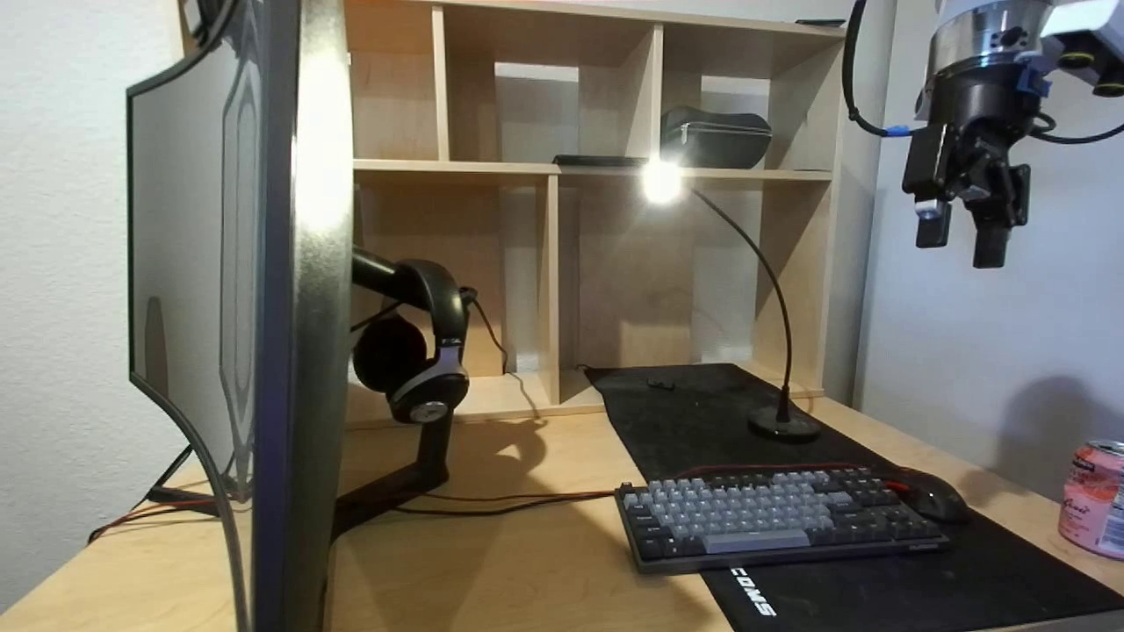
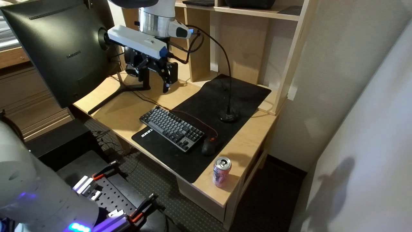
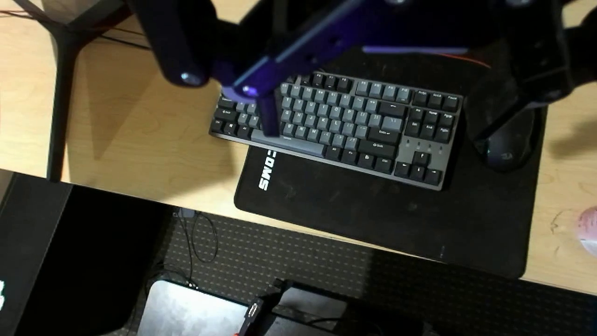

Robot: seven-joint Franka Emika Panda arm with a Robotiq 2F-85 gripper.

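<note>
High above the desk, my gripper (image 1: 961, 238) hangs fingers-down, apart from everything below. Its fingers stand open, with only air between them. In the wrist view, one finger (image 3: 269, 116) overlaps the keyboard's left part, the other shows near the mouse. A grey and black keyboard (image 2: 172, 127) lies across the black desk mat (image 2: 170, 160), with a dark mouse (image 2: 209, 147) at its end. On the bare wood near the desk's corner stands a pink can (image 2: 220, 174), upright; only its edge enters the wrist view.
A lit gooseneck lamp (image 1: 784, 421) rises from the mat. A large monitor (image 2: 61, 50) and headphones (image 1: 427, 348) occupy the desk's other end. A wooden shelf (image 1: 606, 168) backs the desk, with a dark case (image 1: 716, 139) on it. Bare wood lies between keyboard and monitor.
</note>
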